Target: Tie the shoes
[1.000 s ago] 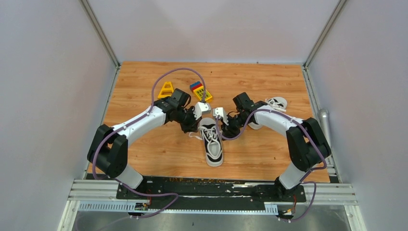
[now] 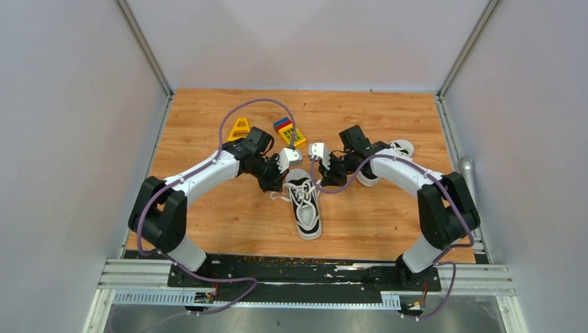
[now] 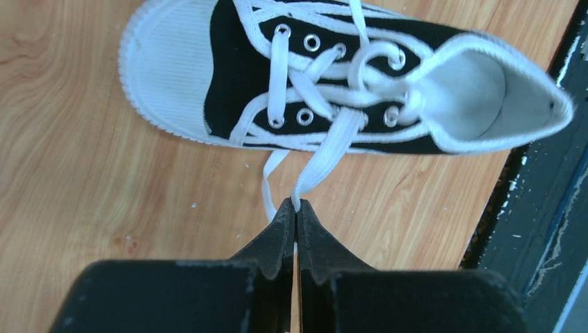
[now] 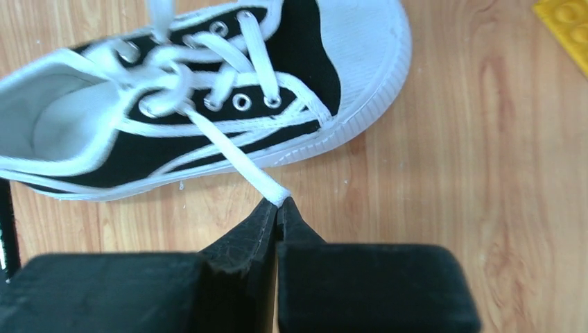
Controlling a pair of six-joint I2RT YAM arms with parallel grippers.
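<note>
A black canvas shoe [image 2: 304, 202] with white laces lies between the arms, its white toe pointing to the back of the table. Beside its left side, my left gripper is shut on a white lace [image 3: 326, 163] that runs up to the eyelets. On the opposite side, my right gripper is shut on the end of another lace [image 4: 236, 154], drawn straight from the middle of the lacing. The laces cross over the tongue, with a loose loop [image 4: 166, 94] near the shoe's opening. A second shoe [image 2: 369, 179] lies partly hidden behind the right arm.
Yellow, red and blue toy bricks [image 2: 291, 133] and a yellow piece [image 2: 239, 128] lie toward the back. Bare wood [image 2: 236, 215] is free left of the shoe, and more is free to its right.
My right gripper has shifted toward the back of the table, and a lace now shows stretched to it. The left arm has barely moved; the shoe stays about where it was.
</note>
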